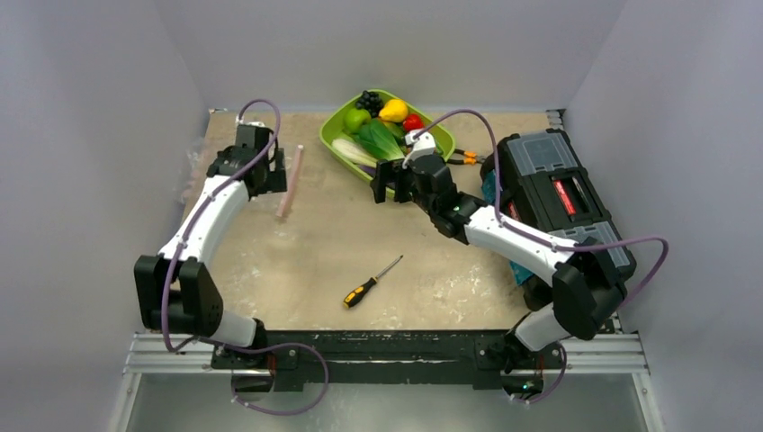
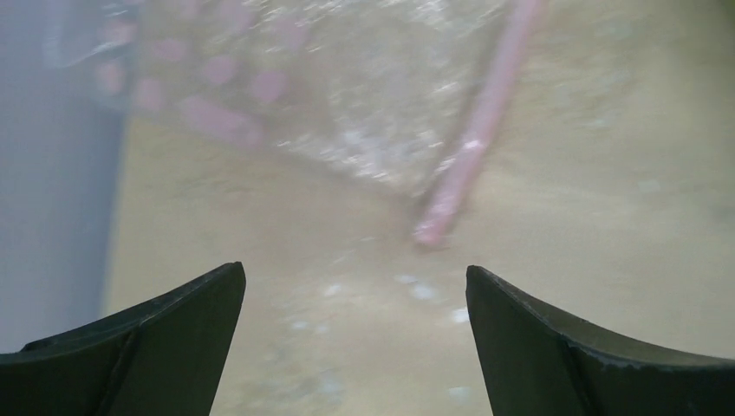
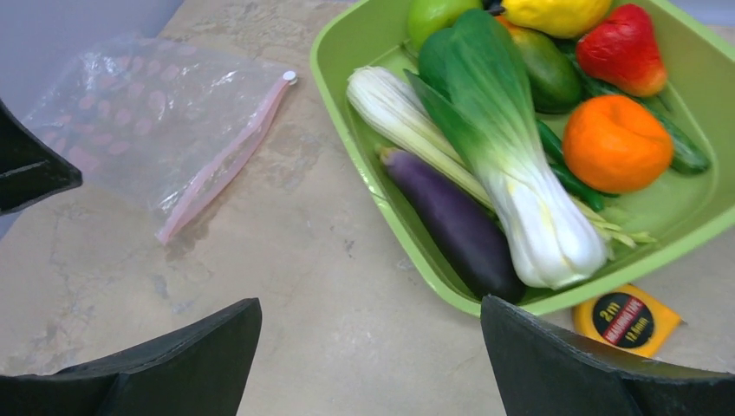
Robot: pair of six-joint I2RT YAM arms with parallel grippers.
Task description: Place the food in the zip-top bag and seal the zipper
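A clear zip top bag [image 3: 147,113] with pink spots lies flat at the table's left. Its pink zipper edge [image 3: 230,160] faces the basket and has a white slider [image 3: 289,77] at its far end. Over the bag, my left gripper [image 1: 279,171] stands open, its fingers empty in the left wrist view. My right gripper [image 1: 389,183] is open by the near edge of a green basket [image 3: 381,195], holding nothing. In the basket lie bok choy [image 3: 520,173], an eggplant [image 3: 451,221], an orange [image 3: 617,143], a yellow pepper [image 1: 394,110], grapes [image 1: 368,103] and other produce.
A black toolbox [image 1: 562,184] fills the right side. Orange-handled pliers [image 1: 466,157] lie beside the basket, and a tape measure [image 3: 627,321] sits against its near side. A screwdriver [image 1: 364,290] rests at front centre, with bare table around it.
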